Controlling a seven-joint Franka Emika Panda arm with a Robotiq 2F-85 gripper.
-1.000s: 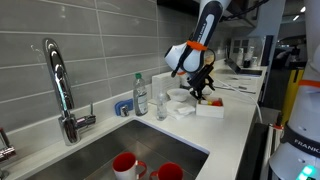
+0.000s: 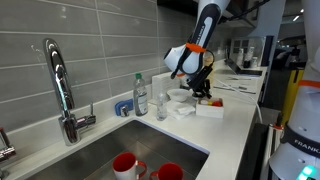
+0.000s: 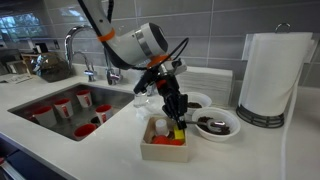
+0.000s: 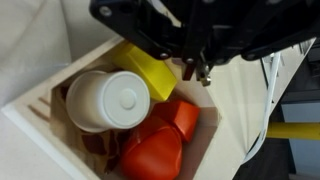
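Observation:
A small open box stands on the counter and holds a white lidded cup, a yellow block and red items. My gripper is over the box's edge, just beside the yellow block in the wrist view. Its fingers are together, with nothing visible between them. From the second exterior side, the gripper points down at the yellow piece; whether they touch cannot be made out.
Behind the box is a white bowl with dark contents and a utensil. A paper towel roll stands at the back right. The sink contains several red cups. Counter space just to the box's right holds white bowls.
Over the last second the arm has shifted slightly at the box. Between a second ago and now, hardly any movement shows. The box stays in place.

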